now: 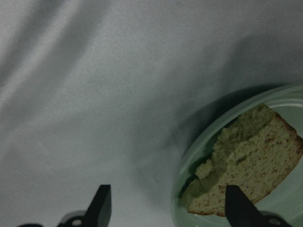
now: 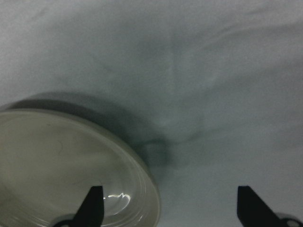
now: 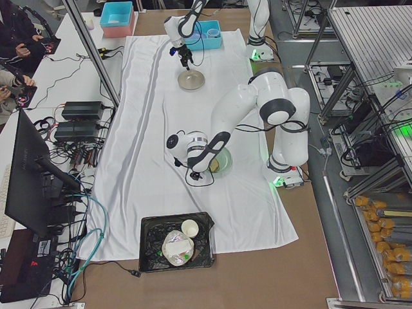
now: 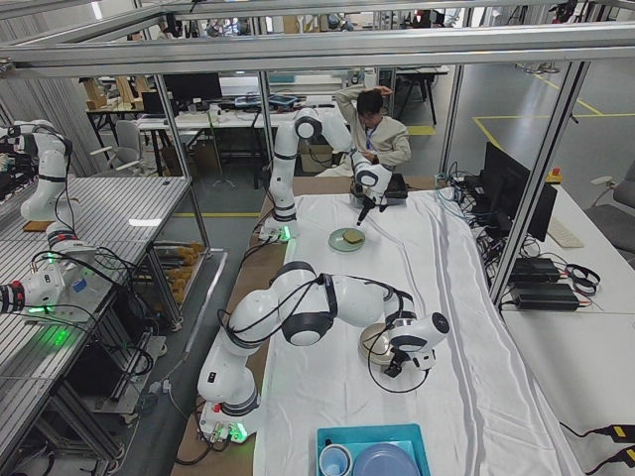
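A green plate (image 4: pixel 339 242) holding a piece of bread (image 1: pixel 248 161) lies on the white cloth. My left gripper is open above the plate's left rim, bread beside its right finger, nothing between the fingers. An empty beige plate (image 3: pixel 191 80) lies farther along the cloth. My right gripper is open over that plate's edge, with nothing in it.
A blue bin (image 4: pixel 416 436) with a cup and plate sits at one end of the cloth. A black tray (image 3: pixel 151 244) with a white cup and wrapped item is at the other. Much cloth is clear.
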